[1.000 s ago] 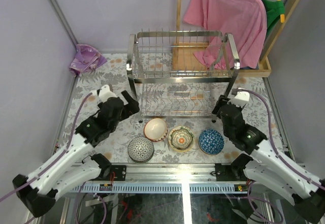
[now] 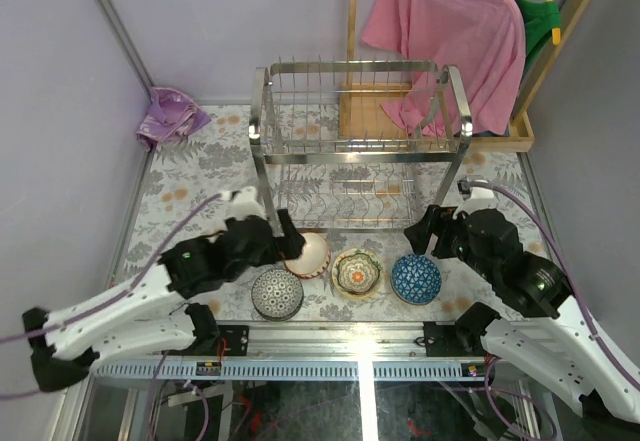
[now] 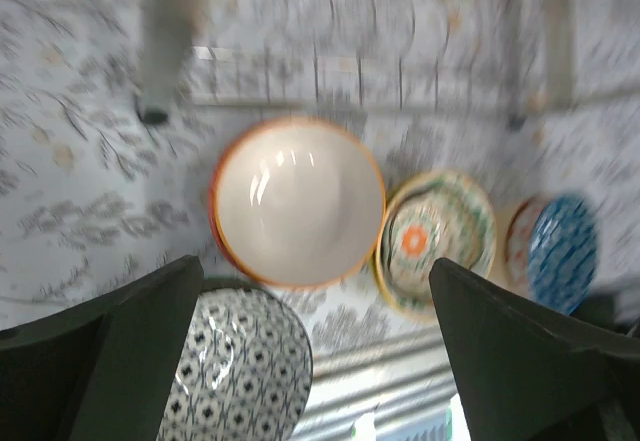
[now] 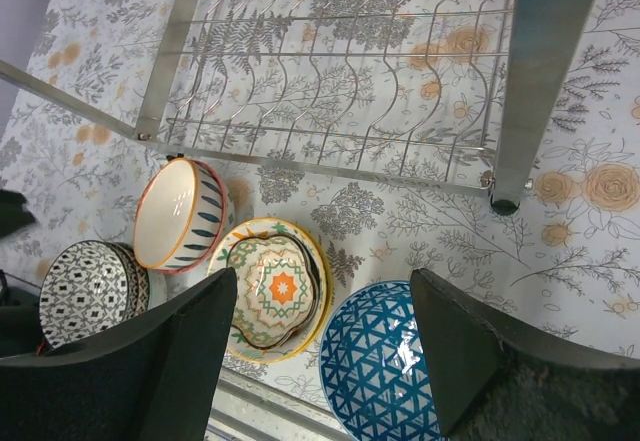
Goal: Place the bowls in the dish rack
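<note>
Four bowls line the front of the mat: a black-patterned bowl, a white red-rimmed bowl, a yellow floral bowl and a blue triangle-patterned bowl. Behind them stands the empty two-tier steel dish rack. My left gripper is open, low over the white bowl, blurred in motion; its wrist view shows that bowl centred between the fingers. My right gripper hangs open just above and behind the blue bowl, which shows between its fingers in the right wrist view.
A pink shirt and a green garment hang on a wooden stand at back right. A purple cloth lies at back left. Patterned mat is free on both sides of the rack.
My left gripper has swung right and toward the front, from left of the rack to over the white bowl. My right gripper has shifted forward and slightly left toward the blue bowl.
</note>
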